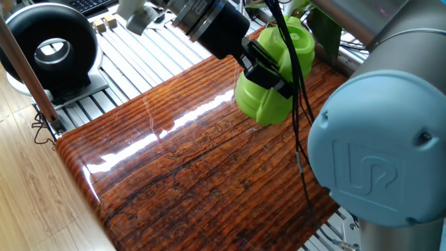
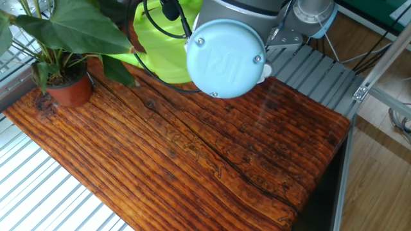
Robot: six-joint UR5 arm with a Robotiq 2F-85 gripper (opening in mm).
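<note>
A lime-green watering can (image 1: 263, 104) is tilted over the back part of the wooden table in exterior view 1. My black gripper (image 1: 267, 71) is shut on the green watering can, its fingers against the can's middle; the exact contact is partly hidden by dark cables. Exterior view 2 shows the can's green body (image 2: 168, 48) partly behind the blue-capped arm joint, which hides the gripper there. A green spout points left toward a leafy plant (image 2: 77, 29) in a brown pot (image 2: 72, 92).
Most of the glossy wooden table (image 2: 192, 154) is bare. Black cables (image 1: 298, 104) hang beside the can. A black ring-shaped device (image 1: 52, 52) stands on the slatted metal surface off the table's far left corner. The arm's blue joint cap (image 1: 380, 146) fills the right side.
</note>
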